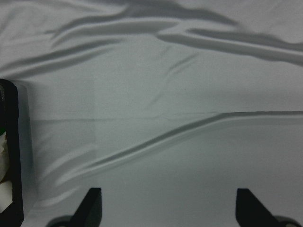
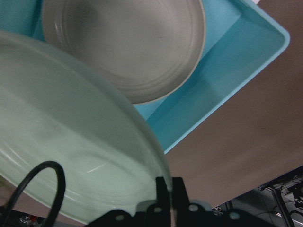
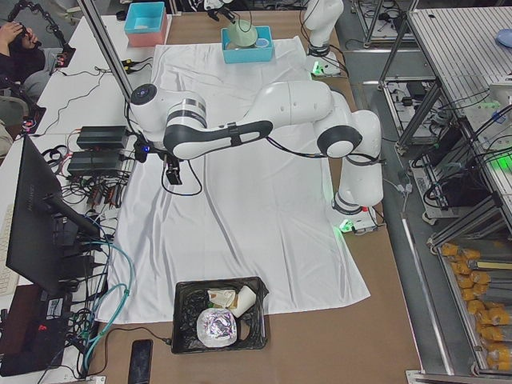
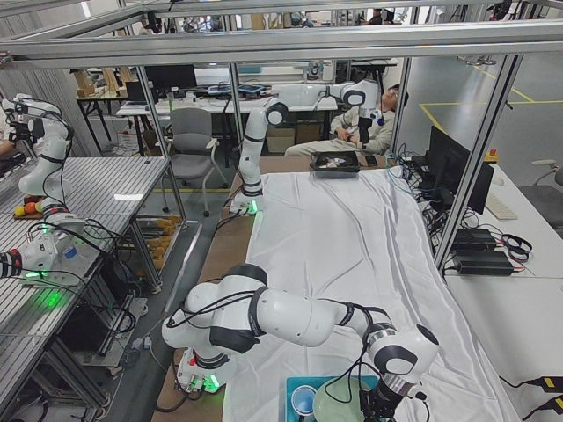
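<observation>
A pale green plate (image 2: 80, 127) is tilted over a blue tray (image 2: 236, 71), its edge pinched in my right gripper, whose fingers are together. Below it in the tray a round grey dish (image 2: 123, 42) shows in the right wrist view; a light blue cup (image 4: 303, 400) is also in the tray. My left gripper hangs open over the white cloth (image 1: 165, 85), fingers wide apart with nothing between them.
A black bin (image 3: 184, 316) holding wrappers and a foil-covered dish stands at the opposite end of the cloth. The cloth's middle is clear. Monitor (image 3: 36, 224) and cables line one side.
</observation>
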